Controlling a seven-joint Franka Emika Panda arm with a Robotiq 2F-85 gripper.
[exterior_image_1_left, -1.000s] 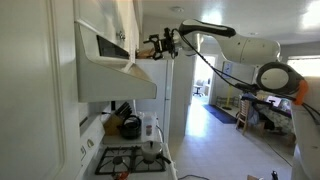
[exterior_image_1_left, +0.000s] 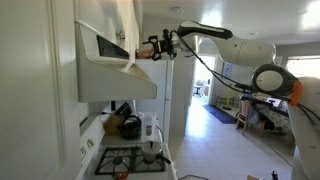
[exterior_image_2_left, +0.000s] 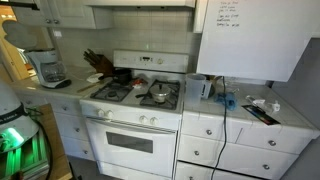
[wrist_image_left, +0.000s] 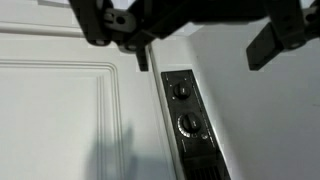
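My gripper stands open in the wrist view, with nothing between its dark fingers. Beyond it is a black control panel (wrist_image_left: 188, 115) with two round dials, beside a flat white panelled door (wrist_image_left: 55, 110). In exterior view 1 the gripper (exterior_image_1_left: 153, 47) is high up, near the dark appliance (exterior_image_1_left: 111, 48) set in the upper cabinet. Whether it touches anything there cannot be made out. I do not see the gripper in exterior view 2.
Below the cabinet, the white range hood (exterior_image_1_left: 115, 80) juts out over the stove. A lidded pot (exterior_image_2_left: 160, 92) sits on the stove (exterior_image_2_left: 135, 130). On the counter to the right are a grey pitcher (exterior_image_2_left: 194, 88) and a blue cloth (exterior_image_2_left: 227, 101). Open floor (exterior_image_1_left: 225, 150) lies to the right.
The arm has shifted only very slightly over the last second. The gripper stays up by the cabinet, and the objects on the stove look unmoved.
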